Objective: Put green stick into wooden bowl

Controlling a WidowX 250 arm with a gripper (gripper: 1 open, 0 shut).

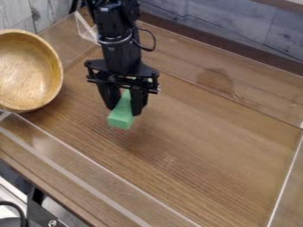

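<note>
The green stick (120, 112) sits between the fingers of my black gripper (122, 104), which is shut on it. Its lower part sticks out below the fingertips, and its top is hidden by them. Over the wooden table the stick appears raised a little, near the table's left half. To the left lies the wooden bowl (28, 69), a round, light-coloured bowl cut off by the frame's left edge. Gripper and stick are to the right of the bowl, clear of it.
Open wooden tabletop (201, 151) spreads to the right and front. A light raised edge runs along the right side, and a wall (243, 27) closes off the back. Black cables (27, 211) lie at the lower left corner.
</note>
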